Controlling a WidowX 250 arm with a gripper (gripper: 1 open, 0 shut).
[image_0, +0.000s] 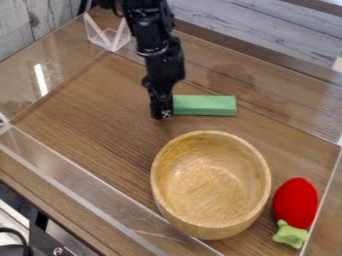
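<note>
My black gripper reaches down from the top centre to the left end of a green block, low over the table and at or touching that end. It looks shut, though its dark fingers blur together and I cannot see anything between them. A wooden bowl sits at the lower centre right, and a red object with a green top, like a plush strawberry, lies to its right.
The wooden table is clear on the left and behind the block at the right. White and clear pieces stand at the left edge and top left. A dark cable curls at the bottom left.
</note>
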